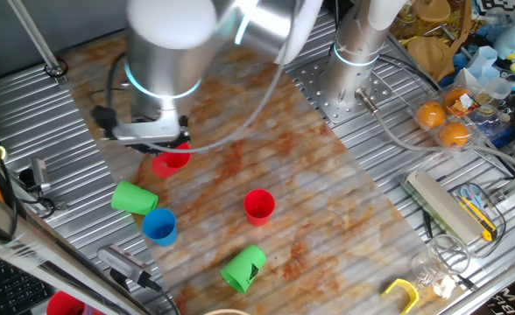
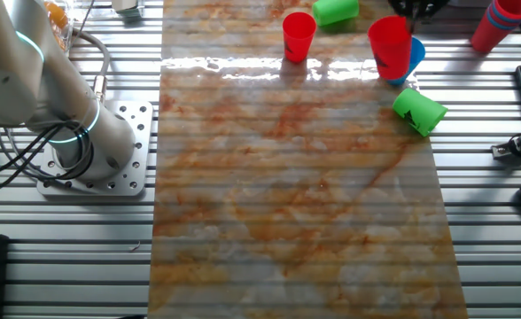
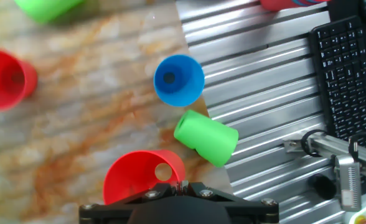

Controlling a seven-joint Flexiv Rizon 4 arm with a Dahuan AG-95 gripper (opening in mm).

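My gripper is shut on the rim of a red cup [image 3: 128,175], whose open mouth faces the camera in the wrist view. In exterior view 2 this red cup [image 2: 390,46] hangs below the black fingertips [image 2: 413,7] and partly covers a blue cup [image 2: 410,64]. Exterior view 1 shows the held cup [image 1: 171,161] partly hidden by the gripper. The blue cup [image 1: 159,227] stands upright beside a green cup [image 1: 135,199] lying on its side. A second red cup [image 1: 259,207] stands upright mid-board, and another green cup [image 1: 243,268] lies on its side.
Stacked cups [image 2: 501,25] stand off the board, near a keyboard [image 3: 346,78] and a metal bar with a clamped device [image 3: 347,180]. Clutter, including orange balls [image 1: 454,135], fills the right side. Much of the marbled board [image 2: 296,230] is bare.
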